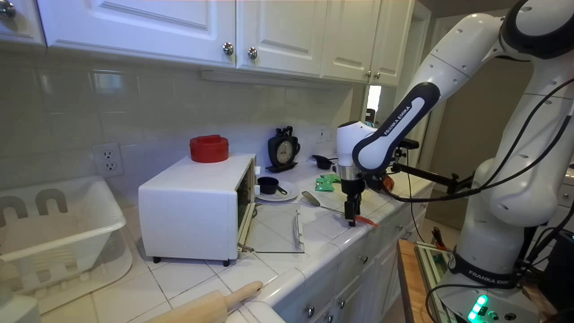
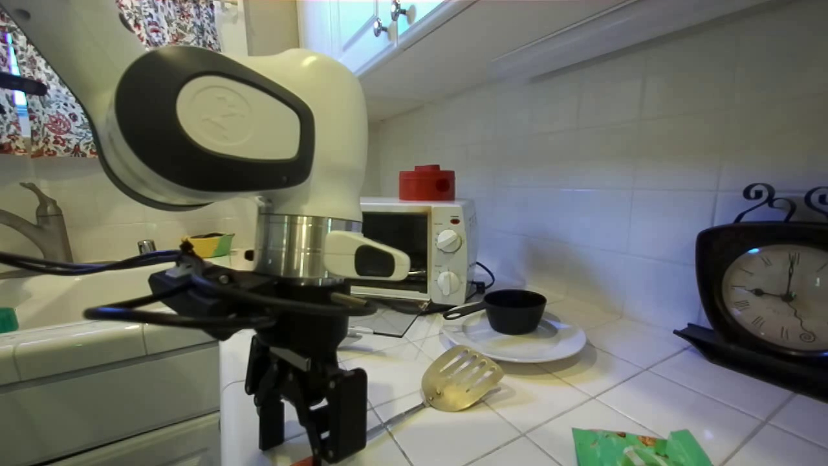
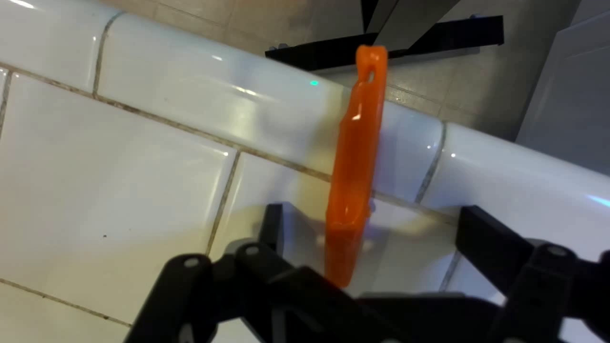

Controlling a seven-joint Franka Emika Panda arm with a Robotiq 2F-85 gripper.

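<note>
In the wrist view an orange handle (image 3: 354, 160) lies across the rounded front edge of the tiled counter, its tip sticking out over the floor. My gripper is open above it, one black finger (image 3: 272, 226) on each side and neither touching it. The handle's near end disappears behind the gripper's body. Exterior view 1 shows the gripper (image 1: 352, 220) low by the counter edge, with the handle's orange end (image 1: 367, 220) beside the fingertips. A slotted spatula head (image 2: 461, 378) lies flat on the tiles in exterior view 2, its shaft running back under the gripper.
The white toaster oven (image 1: 188, 210) stands left with its glass door (image 1: 274, 231) lowered. Behind the spatula, a black pan (image 2: 515, 310) sits on a white plate (image 2: 570, 342). Green packets (image 1: 324, 185), a clock (image 1: 283, 150) and a rolling pin (image 1: 210, 307) also occupy the counter.
</note>
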